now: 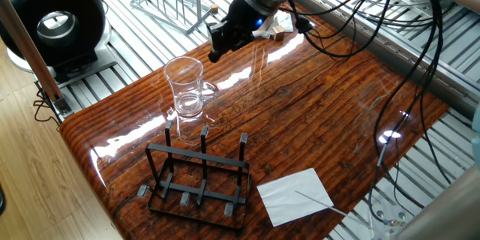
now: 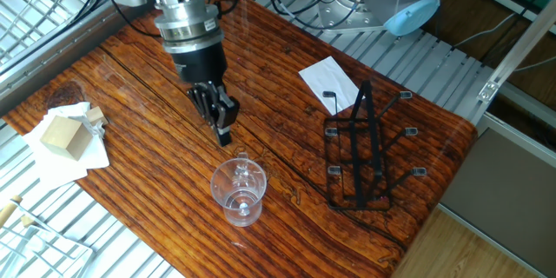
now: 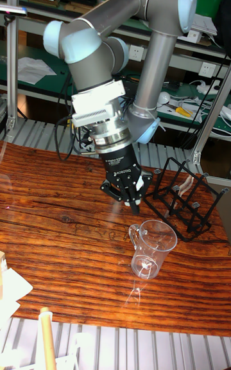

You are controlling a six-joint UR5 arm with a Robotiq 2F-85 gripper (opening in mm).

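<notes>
A clear glass mug [image 1: 187, 90] with a handle stands upright on the brown wooden table. My gripper [image 2: 224, 137] hangs above the table on the handle side of the mug, apart from it. Its fingertips come together at one point, and nothing shows between them. In exterior view 3 the gripper [image 3: 134, 207] is behind and left of the mug [image 3: 153, 250], pointing down at a tilt. A black metal rack [image 1: 199, 191] with upright prongs stands on the table, separate from the mug.
A white sheet [image 1: 295, 196] lies near the rack. Wooden blocks [image 2: 66, 138] rest on white paper at another table edge. Beyond the table stands a light wire rack [image 1: 176, 4]. Black cables [image 1: 431, 67] hang beside the arm. The middle of the table is clear.
</notes>
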